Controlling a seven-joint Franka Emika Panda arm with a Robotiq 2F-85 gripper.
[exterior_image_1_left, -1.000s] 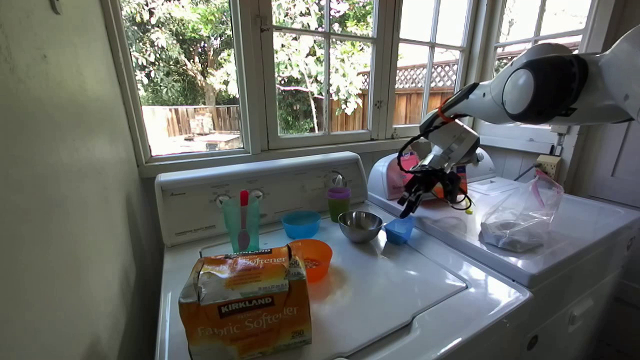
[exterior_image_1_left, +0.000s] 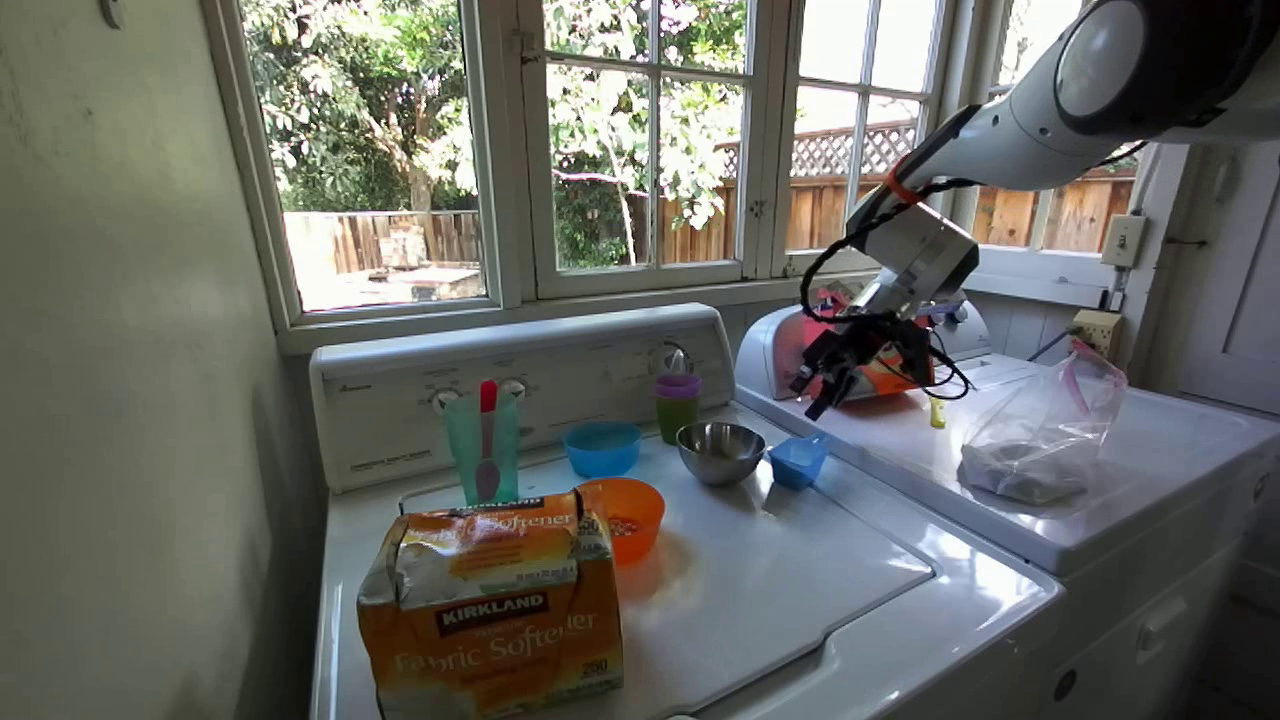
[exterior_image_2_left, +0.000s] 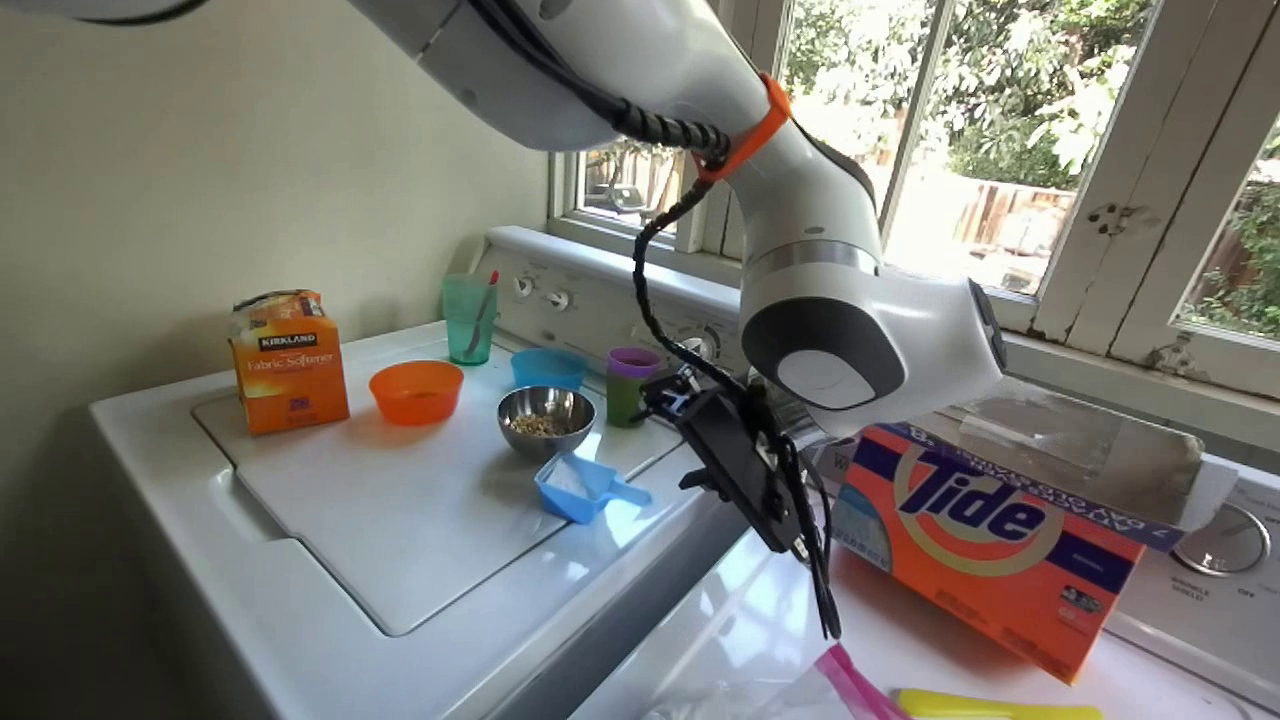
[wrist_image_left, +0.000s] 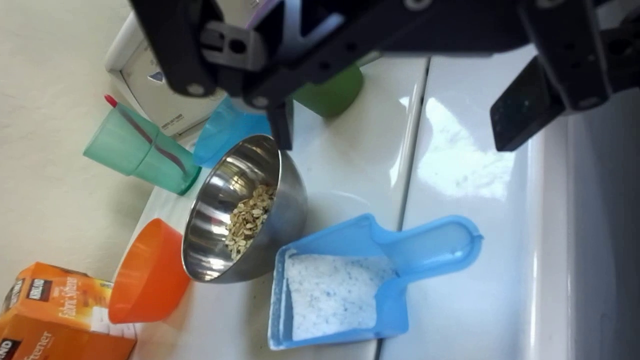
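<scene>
My gripper is open, its fingers wide apart with nothing between them. It hangs in the air above the gap between the two white machines. Below it, a blue scoop (wrist_image_left: 393, 300) filled with white powder rests on the left machine's top, its handle pointing right. Beside the scoop stands a metal bowl (wrist_image_left: 294, 210) with oat flakes inside. The orange bowl (exterior_image_2_left: 415, 394), the blue bowl (exterior_image_2_left: 549, 367) and the green cup with a purple rim (exterior_image_2_left: 629, 390) stand farther back and left, apart from the gripper.
A teal cup (exterior_image_2_left: 468, 314) holds a red-handled spoon. The fabric softener box (exterior_image_2_left: 292, 372) stands at the far left. On the right machine are a Tide box (exterior_image_2_left: 972, 528), a clear bag (exterior_image_1_left: 1038, 438) and a yellow object (exterior_image_2_left: 996, 706). The left machine's front top is clear.
The arm has risen, and my gripper is slightly higher and farther right, away from the scoop. The scoop and bowls have kept their places.
</scene>
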